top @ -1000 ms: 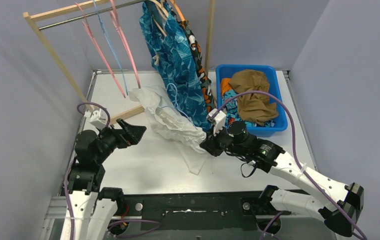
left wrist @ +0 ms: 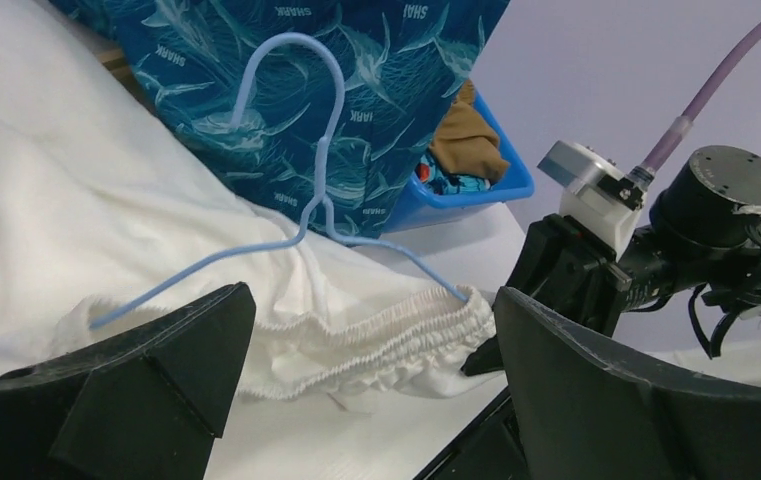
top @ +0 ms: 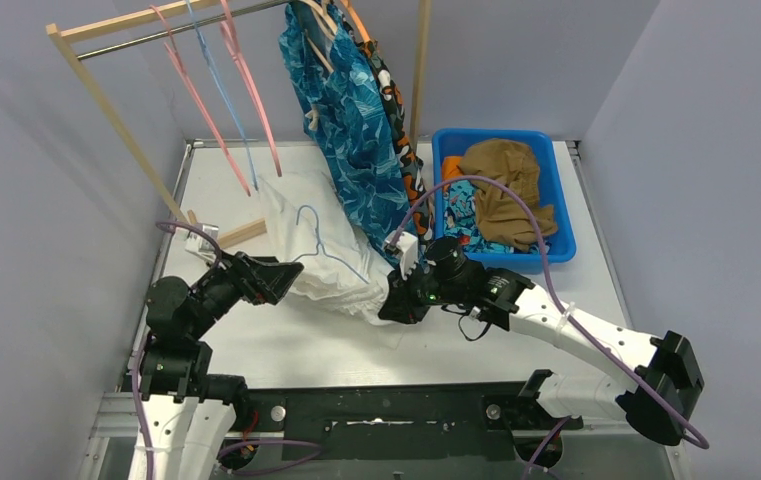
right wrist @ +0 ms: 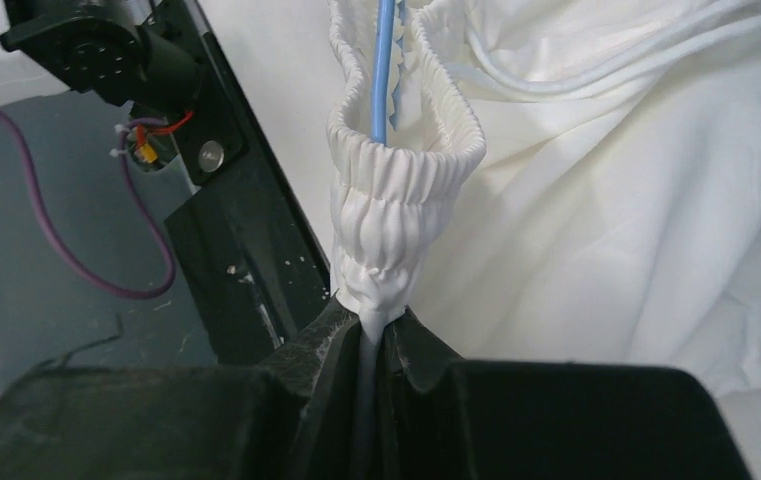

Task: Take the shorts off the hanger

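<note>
White shorts [top: 311, 220] lie spread over the table's middle, their elastic waistband [left wrist: 376, 350] facing the front. A light blue hanger [top: 318, 243] stands up out of the waistband, its hook free and its arms reaching inside. My right gripper is shut on one end of the waistband, which bunches up between its fingers, with a hanger arm [right wrist: 384, 75] running into the band just above. To the left of the shorts my left gripper [top: 291, 282] is open and empty. In its wrist view, the hanger [left wrist: 321, 170] and waistband appear beyond the parted fingers [left wrist: 171, 385].
Blue patterned shorts [top: 356, 130] hang from the rack behind. Empty pink hangers [top: 246, 80] hang at the left of the rail. A blue bin [top: 568, 245] with crumpled clothes stands at the back right. The table's front strip is clear.
The right gripper has moved left and slightly forward, carrying the waistband and hanger with it. The hanger shifted left. My left gripper moved slightly right, closer to the shorts.
</note>
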